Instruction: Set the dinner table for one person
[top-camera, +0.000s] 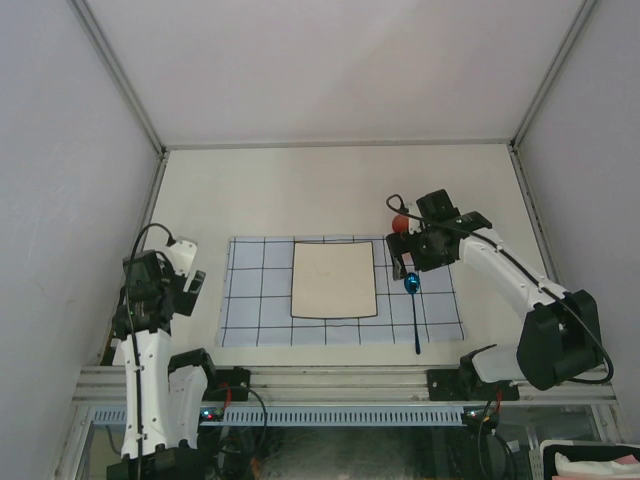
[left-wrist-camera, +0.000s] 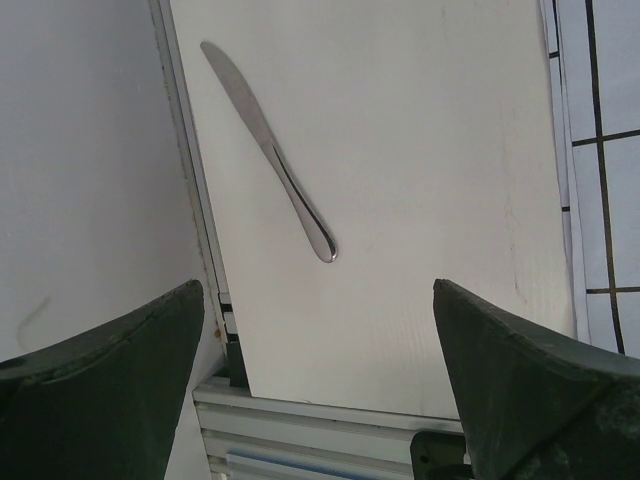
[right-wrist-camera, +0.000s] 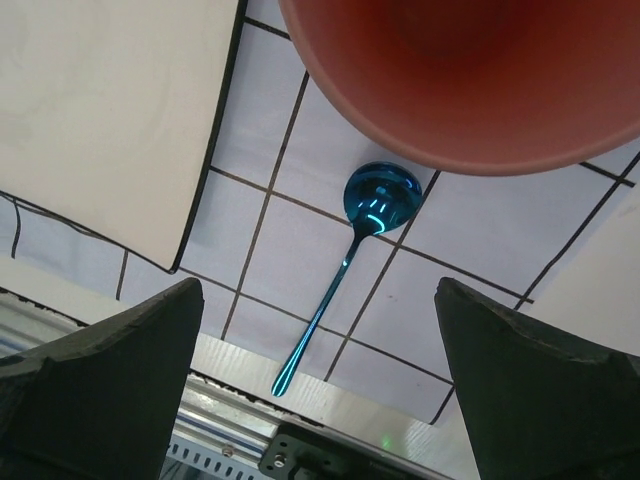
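A cream square plate lies on the middle of the gridded placemat. To its right on the mat is a shiny blue spoon, bowl toward the back. The orange-red cup stands just beyond the spoon's bowl, mostly covered by my right arm in the top view. My right gripper is open above the spoon, nothing between its fingers. A silver knife rests on the bare table at the left, seen in the left wrist view. Over that left side my left gripper hangs open and empty.
Walls enclose the table at the back and both sides, with a metal rail along the front. The table behind the placemat is clear. A dark bin sits at the bottom right corner.
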